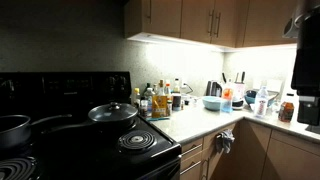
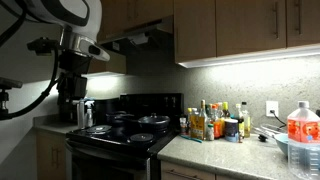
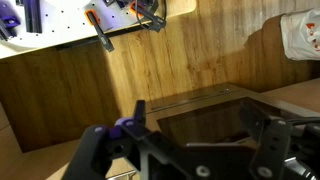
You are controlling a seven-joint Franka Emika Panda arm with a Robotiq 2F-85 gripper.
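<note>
In the wrist view my gripper stands open, its two dark fingertips wide apart at the bottom with nothing between them. Beyond them lies a brown wooden surface (image 3: 120, 82). At the top, a white-bottomed drawer (image 3: 60, 28) holds dark utensils (image 3: 100, 30) and other small items. The second exterior view shows the white and black arm (image 2: 75, 45) at the left, its gripper end hanging in front of the stove side. At the right edge of the first exterior view, part of the dark arm (image 1: 306, 75) shows; its fingers cannot be made out there.
A lidded pan (image 1: 113, 112) and another pan (image 1: 14, 130) sit on the black stove (image 1: 90, 150). Several bottles (image 2: 212, 120) crowd the counter (image 2: 210, 152) beside it. A cloth (image 1: 225, 140) hangs below the counter. A pale crumpled thing (image 3: 300, 35) lies at the wrist view's upper right.
</note>
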